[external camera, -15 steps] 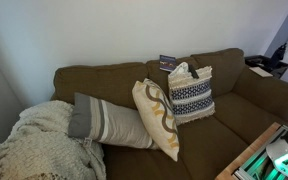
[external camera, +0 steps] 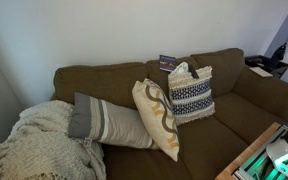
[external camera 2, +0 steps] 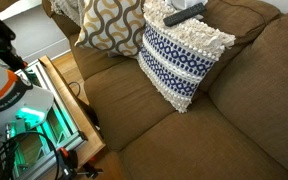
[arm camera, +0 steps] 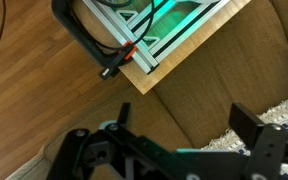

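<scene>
My gripper is open in the wrist view, its two dark fingers (arm camera: 246, 118) wide apart with nothing between them. It points down over the brown couch (arm camera: 184, 100) and the wooden edge of the robot's stand (arm camera: 149, 78). A blue-and-white patterned pillow (external camera 2: 174, 65) with a fringe leans on the couch back. On top of it rest a white cloth and a dark, remote-like object (external camera 2: 186, 13). In exterior view 1 the gripper's fingers cannot be made out.
A cream pillow with yellow curves (external camera: 156, 118), a grey-and-white pillow (external camera: 114, 122) and a knitted blanket (external camera: 46, 145) fill the couch's left part. A small dark box (external camera: 167, 62) sits on the backrest. The seat right of the blue-and-white pillow is clear.
</scene>
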